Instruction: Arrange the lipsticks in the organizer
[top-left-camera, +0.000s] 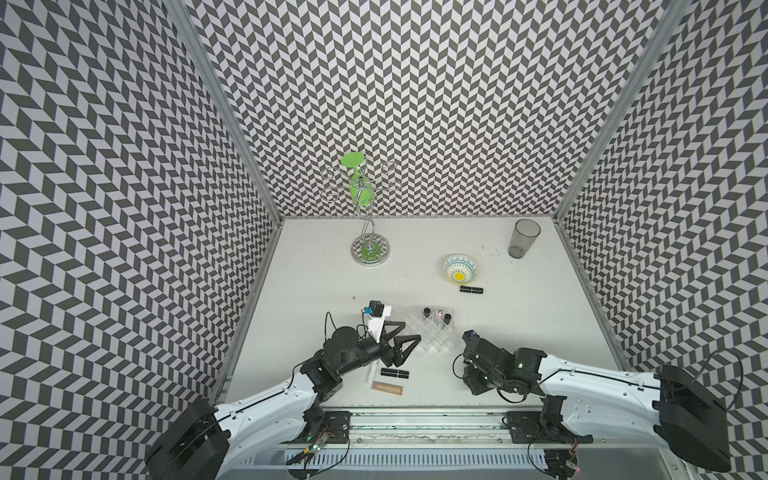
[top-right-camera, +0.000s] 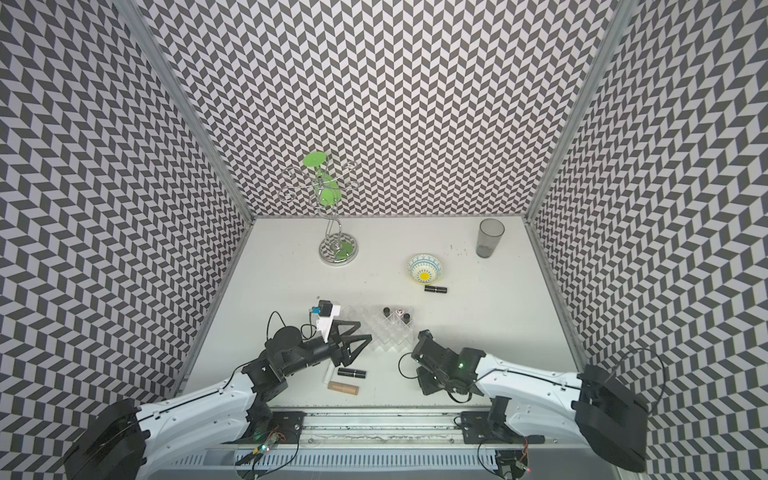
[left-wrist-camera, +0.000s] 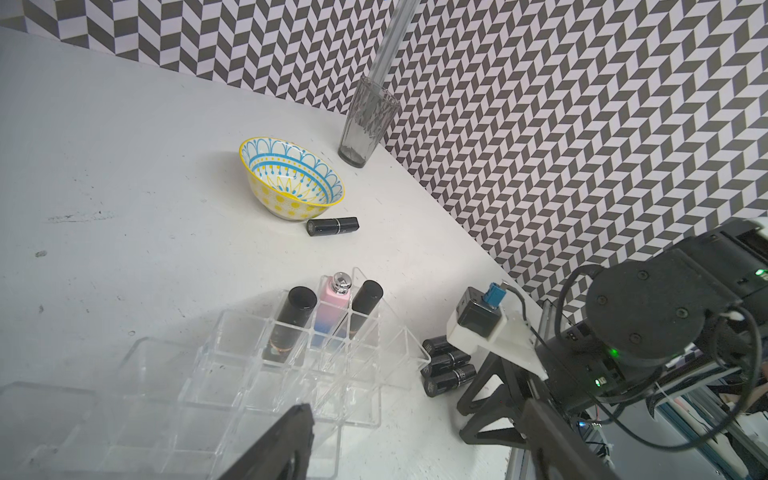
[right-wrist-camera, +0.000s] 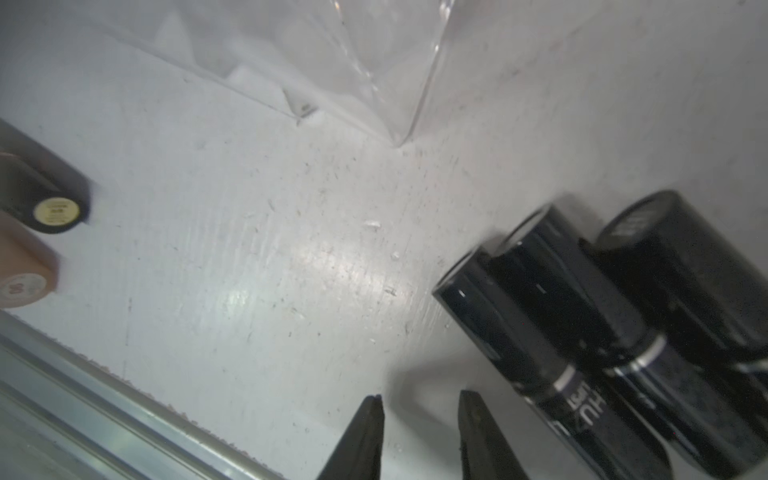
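The clear organizer (left-wrist-camera: 232, 392) stands mid-table. In its far cells are two black-capped tubes (left-wrist-camera: 292, 316) (left-wrist-camera: 366, 300) and a pink-and-blue lipstick (left-wrist-camera: 332, 304) with a silver top. Three black lipsticks (right-wrist-camera: 528, 344) lie side by side at the right wrist view's right edge. Just left of the nearest one, my right gripper holds its fingertips slightly apart, nothing between them. My left gripper (top-left-camera: 412, 331) is open beside the organizer's left end, empty. Near the front lie a black tube (top-left-camera: 394, 373) and a tan tube (top-left-camera: 387, 388); another black tube (top-left-camera: 471, 290) rests by the bowl.
A patterned bowl (top-left-camera: 459, 269) and a grey glass (top-left-camera: 524, 239) stand farther back. A chrome stand with green parts (top-left-camera: 369, 249) is at the back left. The front rail (right-wrist-camera: 120, 416) borders the table. Bare table lies between the organizer and the right-hand lipsticks.
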